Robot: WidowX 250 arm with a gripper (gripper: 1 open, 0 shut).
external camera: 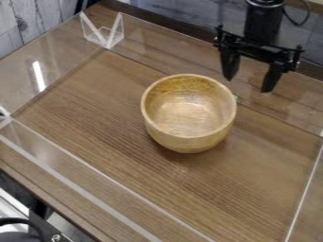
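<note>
The black gripper (251, 66) hangs at the back right of the wooden table, its two fingers spread open with nothing visible between them. It is above and behind a large pale wooden bowl (188, 112), which stands empty near the middle of the table. A small greenish speck shows by the bowl's right rim, too small to identify.
A clear plastic bracket-like piece (104, 31) stands at the back left. The table is otherwise bare on the left, front and right. A dark cable loops above the gripper, and black parts show at the lower left corner.
</note>
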